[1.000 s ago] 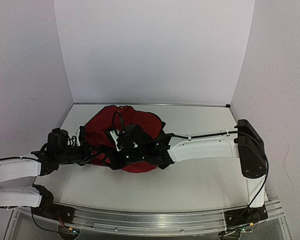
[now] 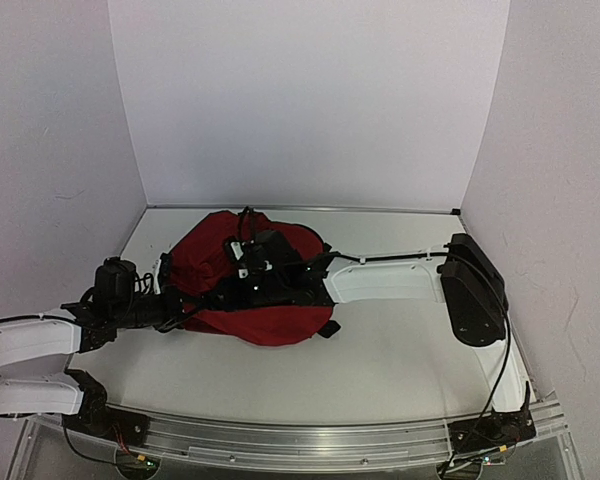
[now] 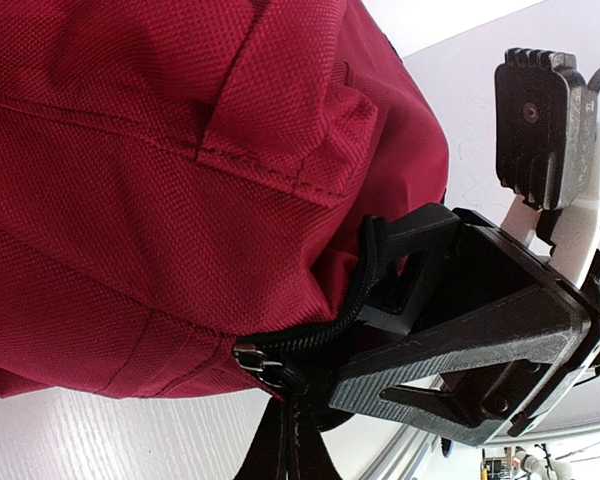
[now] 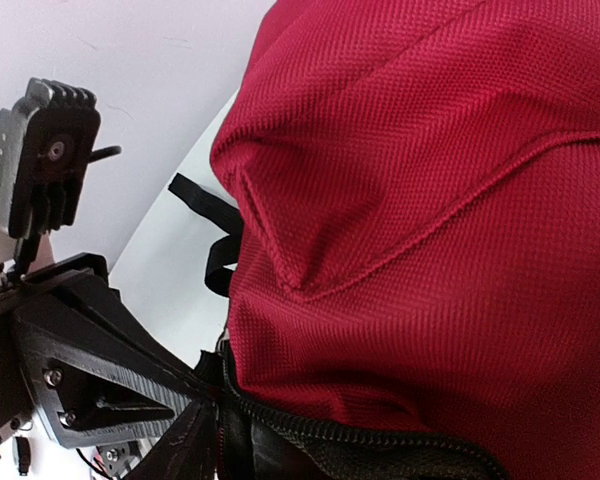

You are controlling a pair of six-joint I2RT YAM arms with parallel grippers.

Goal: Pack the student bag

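A dark red bag [image 2: 290,325] lies left of the table's middle, its cloth folded and bulging. Along its edge runs a black zipper [image 3: 325,332] with a metal slider [image 3: 258,362] at the end of the track. My left gripper has its fingertips together at that end, apparently pinching the black strip there. Reaching over the bag, my right gripper [image 2: 225,290] is close by the left one, beside the zipper. Its fingers are partly hidden by cloth, and I cannot make out how they stand. Inside the bag, only a dark gap shows in the right wrist view.
A black strap [image 4: 208,205] lies loose beyond the bag. The right half of the white table [image 2: 400,370] is clear apart from the arm above it. Side walls and a back wall enclose the table, and a metal rail [image 2: 300,435] runs along the front.
My right arm has shifted left and toward the back, its gripper now further over the bag. The left arm and the bag look unchanged.
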